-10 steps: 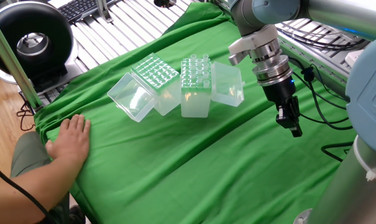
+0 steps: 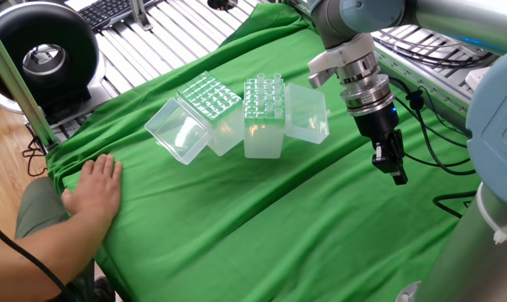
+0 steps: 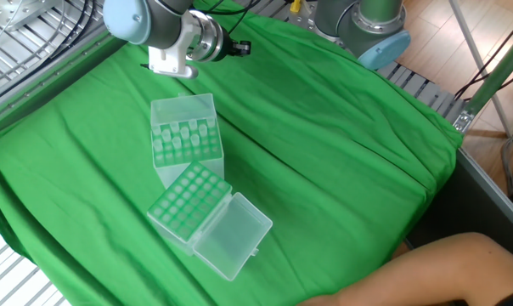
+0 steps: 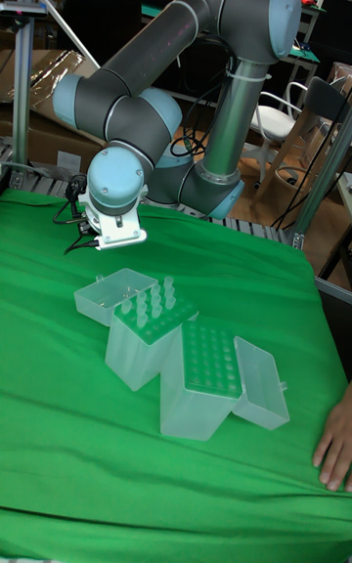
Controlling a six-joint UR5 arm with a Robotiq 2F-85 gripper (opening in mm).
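Observation:
Two translucent boxes with hinged lids folded open stand side by side on the green cloth. One box (image 3: 188, 157) carries several clear pipette tips (image 4: 156, 297) standing up from part of its green-looking rack. In the other box (image 4: 196, 407) the rack shows rows of holes with nothing standing above them. My gripper (image 2: 400, 178) hangs over the cloth, away from both boxes, on the side of the tip-bearing box's lid (image 2: 307, 114). Its black fingers are small and seen edge-on, so whether they are open or shut is unclear. Nothing visible hangs from it.
A person's hand (image 2: 94, 189) rests on the cloth's edge, on the side of the box without standing tips. Loose black cables (image 2: 438, 138) run behind the gripper. The green cloth (image 2: 262, 235) in front of the boxes is wrinkled but clear.

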